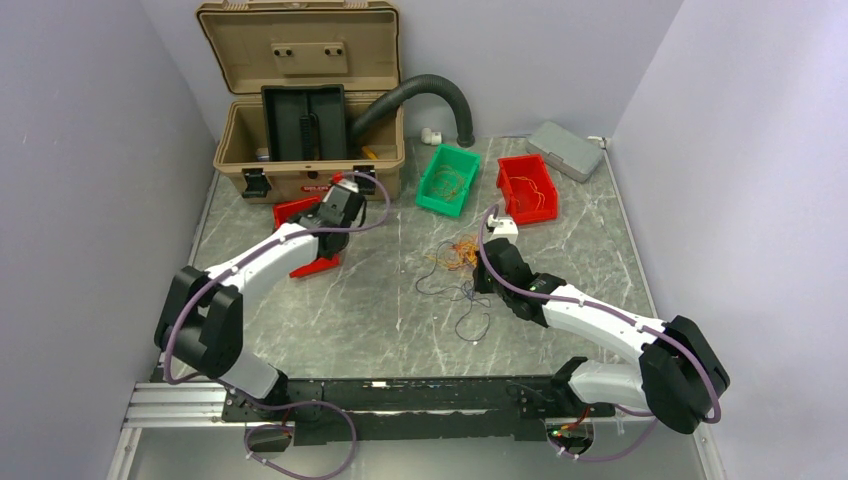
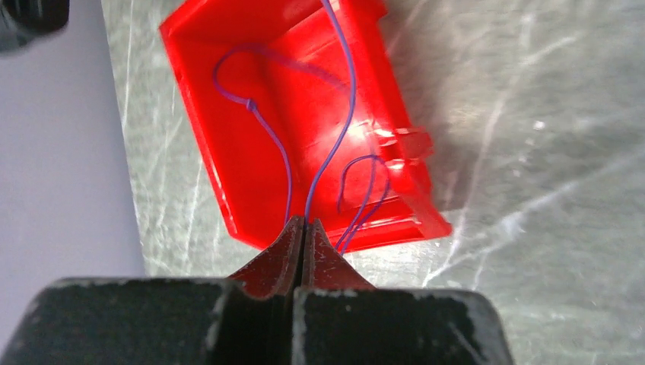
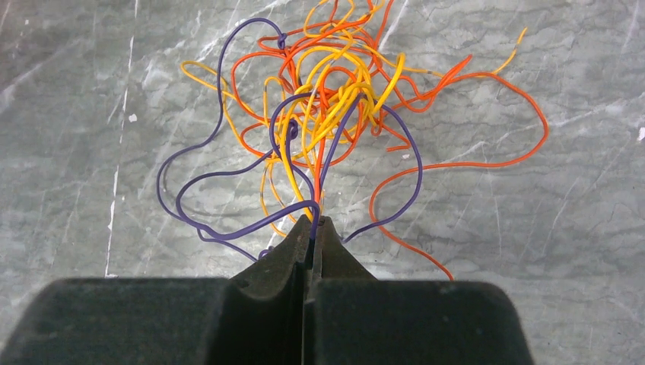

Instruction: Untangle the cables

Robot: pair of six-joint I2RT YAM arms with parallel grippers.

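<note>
In the left wrist view, my left gripper is shut over a red bin (image 2: pixel 205 129), with a thin purple cable (image 2: pixel 352 84) pinched at its fingertips. Several purple strands hang in the bin below, one with a small knot (image 2: pixel 251 105). On the table lies a tangle of orange cable (image 3: pixel 545 125), yellow cable (image 3: pixel 328 122) and purple cable (image 3: pixel 418 169). My right gripper is shut at the near side of this tangle. A purple strand runs between its fingertips; yellow and orange strands converge there, and whether they are gripped is unclear.
A green bin (image 1: pixel 424 190) with cable inside and another red bin (image 1: pixel 548 208) with cable stand behind the tangle. An open tan toolbox (image 1: pixel 225 155) with a black hose (image 1: pixel 440 84) takes up the back left. The front middle table is clear.
</note>
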